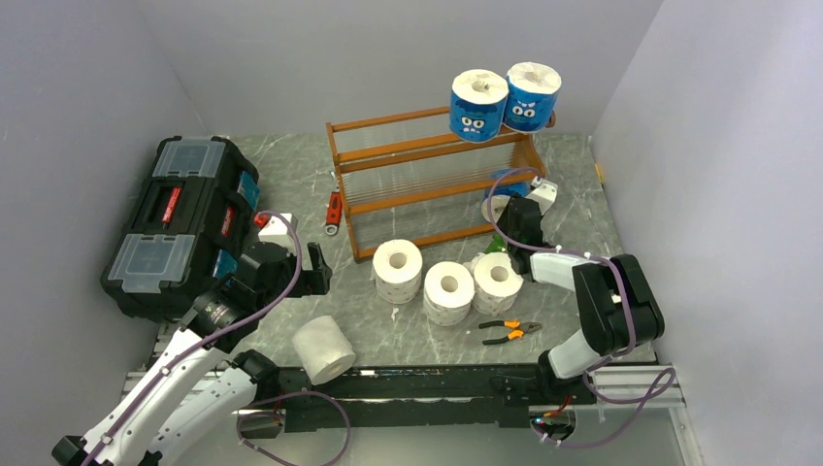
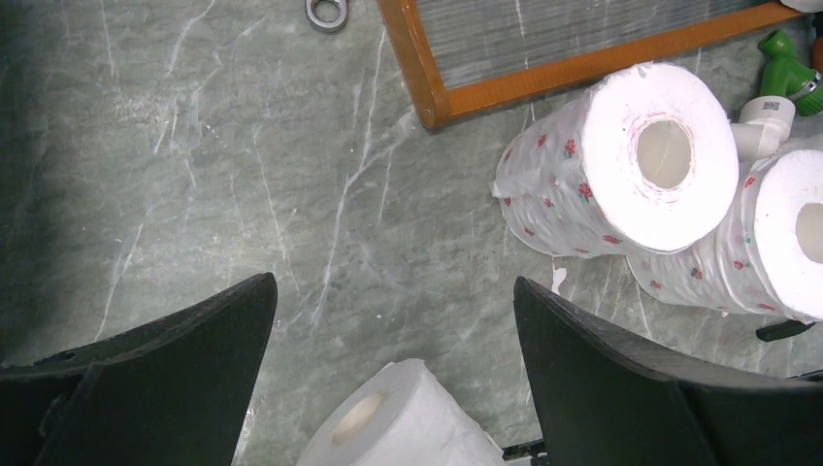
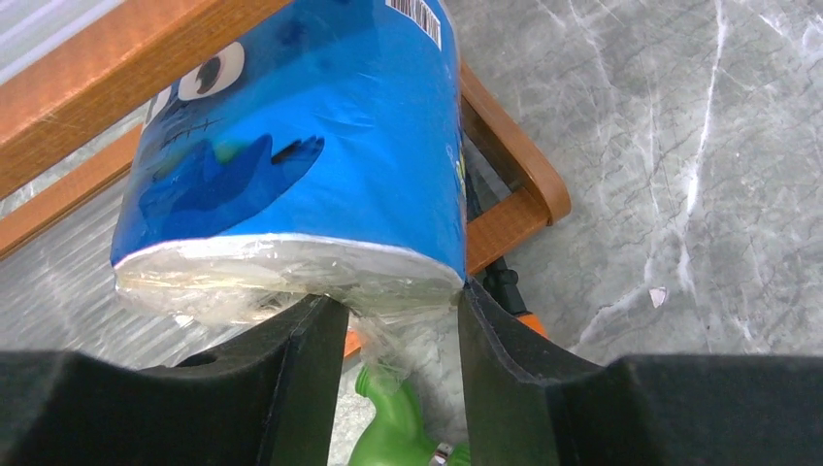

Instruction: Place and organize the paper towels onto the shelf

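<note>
Two blue-wrapped rolls stand side by side on top of the wooden shelf, at its right end. A third blue roll lies on its side in the lower level. My right gripper is at this roll's near end, its fingers parted and clear wrapper visible between them; firm contact is hard to judge. Three upright white rolls stand in front of the shelf, and another white roll lies tilted by the front edge. My left gripper hangs open and empty over bare table.
Black toolboxes fill the left side. A red-handled tool lies beside the shelf's left end, and pliers lie at the front. A green fitting sits below the right gripper. Table surface is clear to the far right.
</note>
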